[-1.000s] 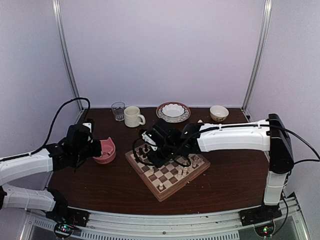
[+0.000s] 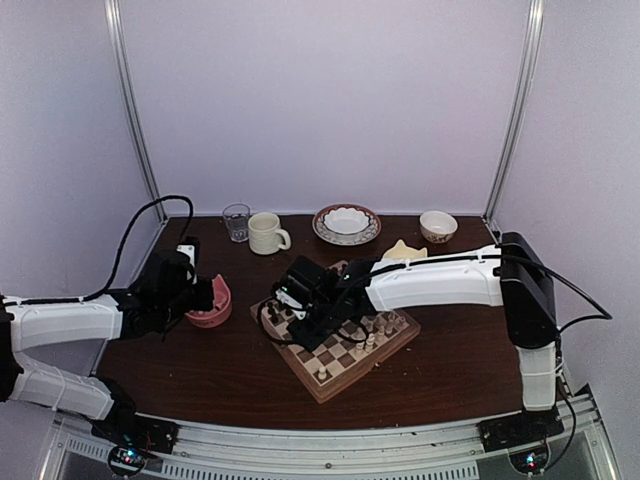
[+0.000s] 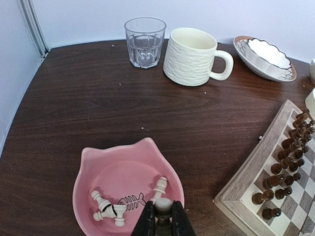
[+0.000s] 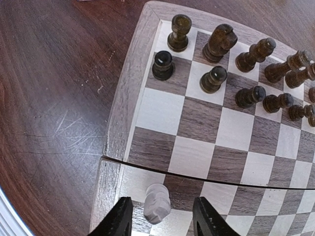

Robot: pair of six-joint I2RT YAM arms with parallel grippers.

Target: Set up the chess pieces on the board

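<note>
My left gripper is shut on a white chess piece (image 3: 163, 207), held over the pink bowl (image 3: 120, 162), where several other white pieces lie. My right gripper is part open over the board (image 2: 335, 375), its fingers either side of a standing white piece (image 4: 156, 201), seen from above; whether they touch it is not clear, though gaps show. Dark pieces (image 4: 219, 42) stand in two rows along one end of the board. More white pieces show on the board in the top view, partly hidden by the right arm.
A glass (image 2: 236, 222), a mug (image 2: 268, 236), stacked plates (image 2: 346, 235) and a white bowl (image 2: 438, 226) line the back. A yellow dish (image 2: 405, 250) is behind the right arm. The front right of the table is clear.
The right arm has moved left over the board. The left arm has shifted slightly right at the pink bowl.
</note>
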